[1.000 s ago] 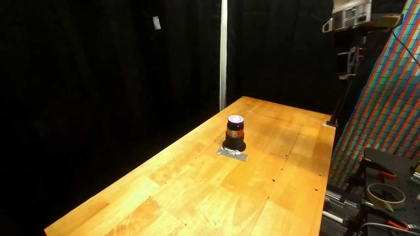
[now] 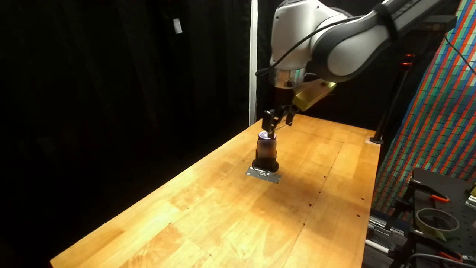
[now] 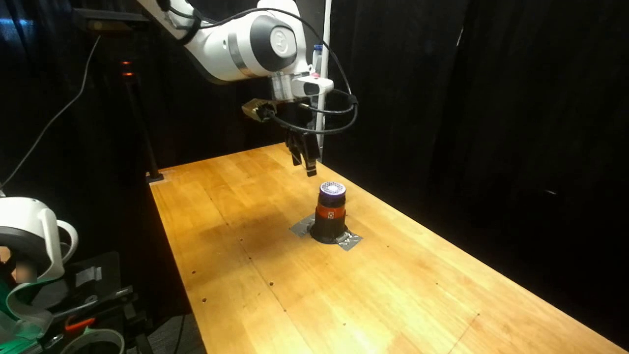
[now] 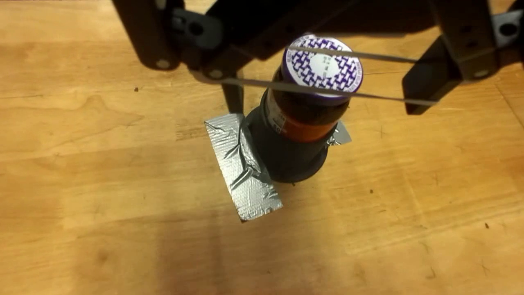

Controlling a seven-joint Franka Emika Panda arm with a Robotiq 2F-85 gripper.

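A dark jar [image 3: 331, 212] with an orange label and a purple-and-white patterned lid [image 4: 325, 64] stands upright in a black holder [image 3: 328, 230]. Silver tape [image 4: 243, 167] fixes the holder to the wooden table. My gripper [image 3: 304, 167] is just above the jar, apparently somewhat behind it in exterior view 2. In the wrist view its fingers [image 4: 426, 83] are spread wide, with thin bands stretched between them across the view of the lid. The gripper is open and nothing is held. In exterior view 1 the gripper [image 2: 280, 124] hangs over the jar [image 2: 266, 149], one finger overlapping the lid.
Most of the wooden table [image 2: 214, 219] is bare around the holder. Beyond its right edge in exterior view 1 stands a black side bench with a tape roll [image 2: 437, 222] and clamps. A thin black post [image 2: 387, 107] rises at the table's far corner.
My arm has swung from the far right of exterior view 1 leftward and lower, to above the jar. Jar, holder and tape are in the same place.
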